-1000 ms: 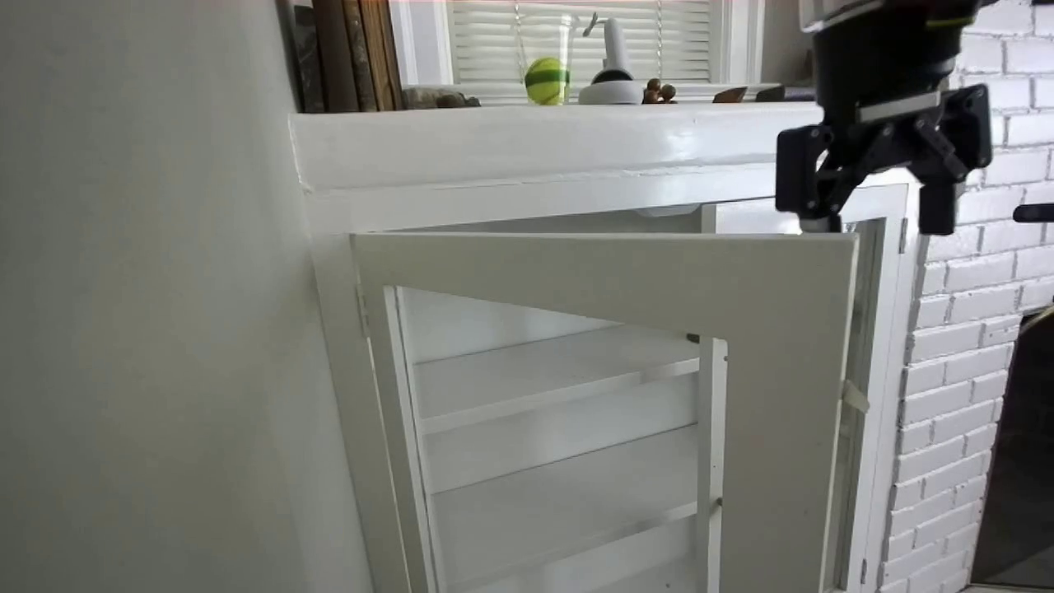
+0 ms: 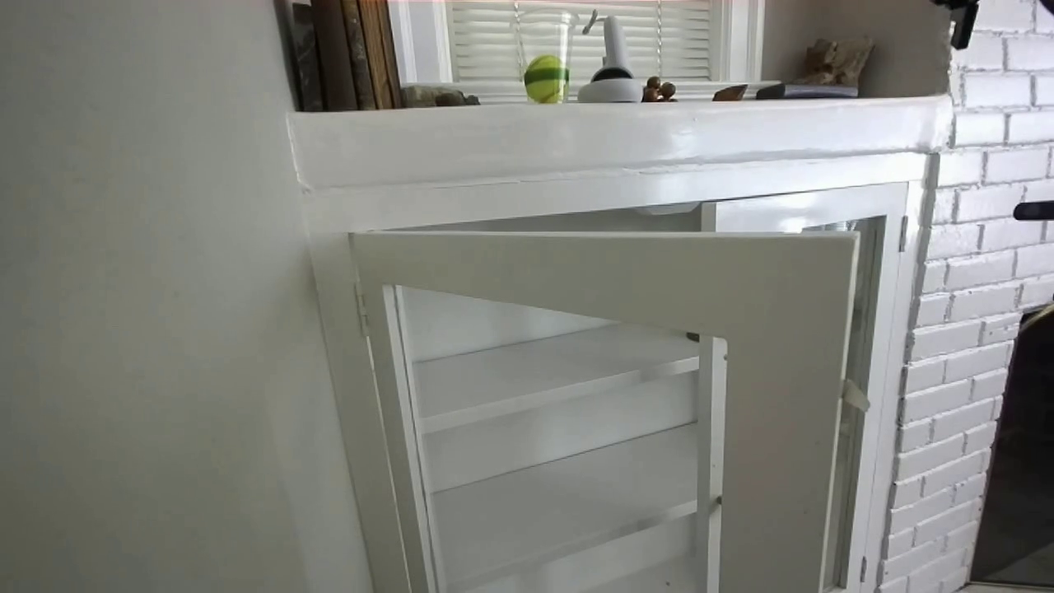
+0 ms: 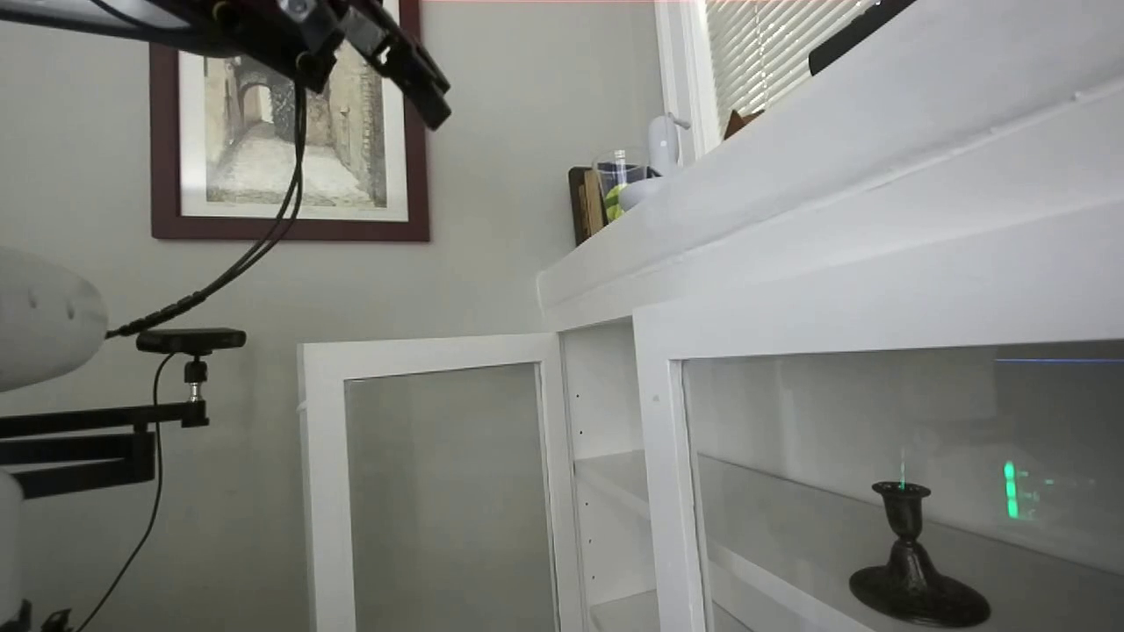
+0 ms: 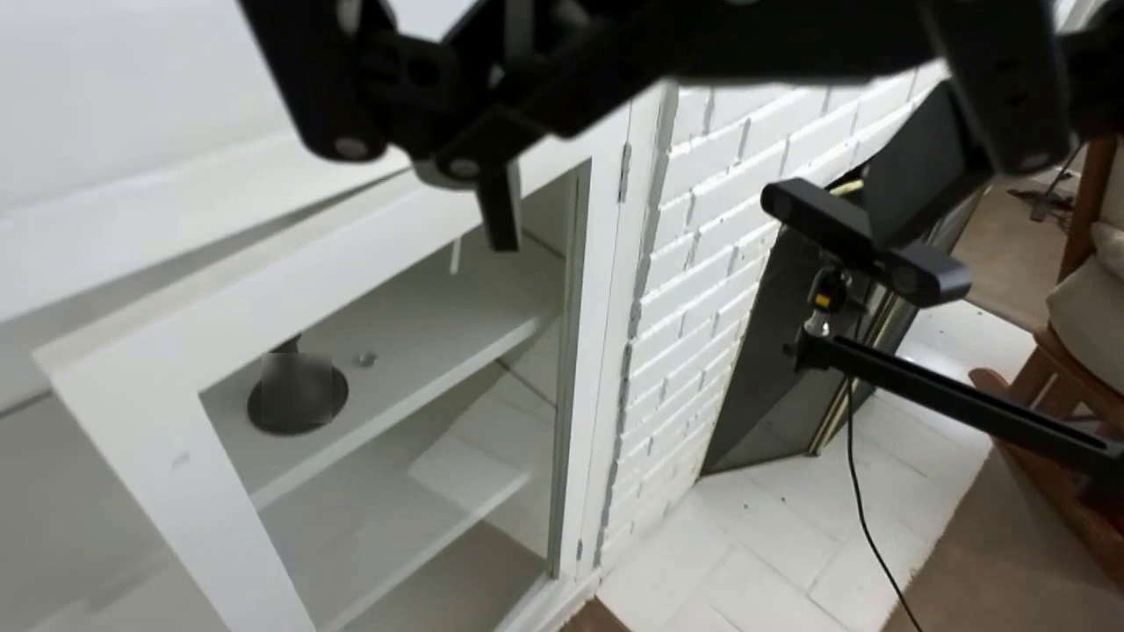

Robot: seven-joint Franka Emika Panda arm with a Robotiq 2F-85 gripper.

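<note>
In the wrist view, my gripper stands open, its two dark fingers (image 4: pixel 500 205) wide apart with nothing between them. Only one black fingertip (image 2: pixel 963 25) shows at the upper right of exterior view 1. The white cabinet's left door (image 2: pixel 781 395) is swung out from its frame, baring empty shelves (image 2: pixel 563 366). Beside it is the glazed right door (image 3: pixel 659 453); whether it sits fully flush I cannot tell. A dark candlestick (image 3: pixel 908 558) stands upright on a shelf behind that glass. My gripper is clear of both doors.
On the ledge (image 2: pixel 613 133) stand books (image 2: pixel 361 54), a clear cup (image 2: pixel 548 49) with a yellow-green ball, and a white device (image 2: pixel 613 89). A camera on an arm (image 4: pixel 864 237) juts out right of the cabinet, near the white brick wall (image 4: pixel 695 242).
My gripper has risen and moved right, away from the top of the right door, almost leaving exterior view 1. The left door stands as before.
</note>
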